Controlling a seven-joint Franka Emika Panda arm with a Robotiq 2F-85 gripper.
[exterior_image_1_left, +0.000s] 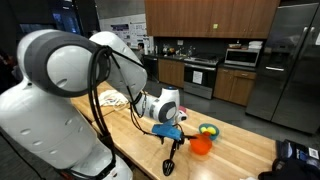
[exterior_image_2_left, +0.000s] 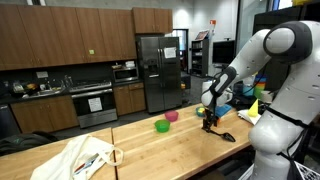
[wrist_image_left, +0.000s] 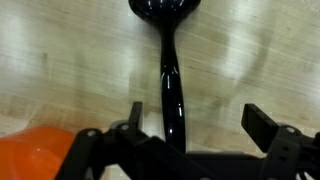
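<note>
A black long-handled utensil (wrist_image_left: 172, 90), like a spoon or ladle, lies flat on the wooden table. Its rounded head (exterior_image_1_left: 168, 166) shows clearly in exterior view 1, while the arm partly covers the handle there. My gripper points down over the handle end, its fingers wide apart. In the wrist view the handle runs between the two fingers, nearer the left one, and touches neither as far as I can see. How high the fingertips are above the table is hard to tell.
An orange bowl (exterior_image_1_left: 200, 146) stands close beside the gripper. Behind it is a blue bowl (exterior_image_1_left: 208, 129) with something yellow inside. In exterior view 2, a green bowl (exterior_image_2_left: 162, 126) and a pink bowl (exterior_image_2_left: 171, 115) stand farther off, and a white cloth (exterior_image_2_left: 82, 154) lies at the table's near end.
</note>
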